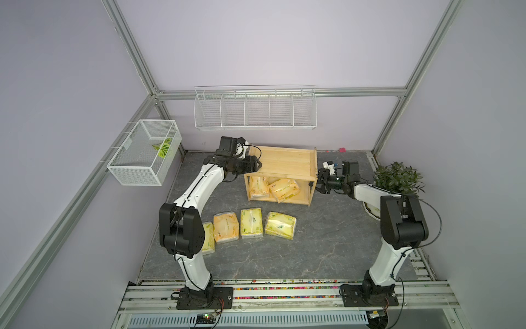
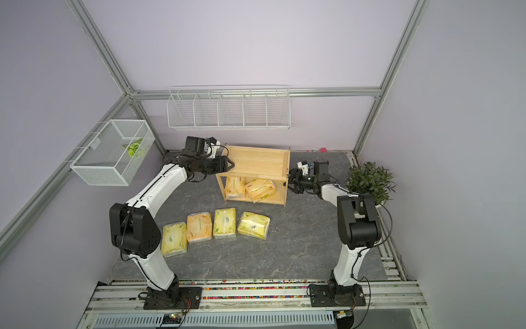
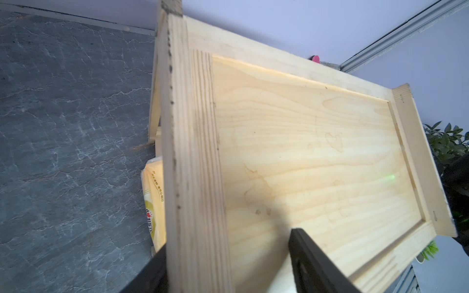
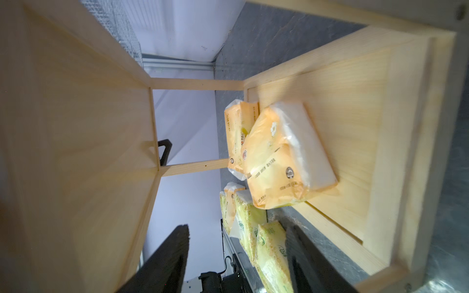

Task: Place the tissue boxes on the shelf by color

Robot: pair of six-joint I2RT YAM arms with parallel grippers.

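Observation:
A two-level wooden shelf (image 1: 285, 160) stands mid-table. Inside its lower level lie two orange tissue boxes, one at the left (image 1: 258, 187) and one tilted against it (image 4: 278, 161). My left gripper straddles the shelf's left top edge, fingers apart, one partly hidden behind the side. At the shelf's right side, my right gripper (image 1: 323, 182) is open with nothing between its fingers. In front of the shelf lie an orange tissue box (image 2: 199, 227) and three yellow ones, at left (image 2: 174, 239), middle (image 2: 225, 222) and right (image 2: 253, 224).
A white wire basket (image 1: 145, 150) hangs on the left wall, and a wire rack (image 1: 255, 109) on the back wall. A potted plant (image 1: 399, 178) stands at the right edge, behind the right arm. Table between shelf and right arm base is clear.

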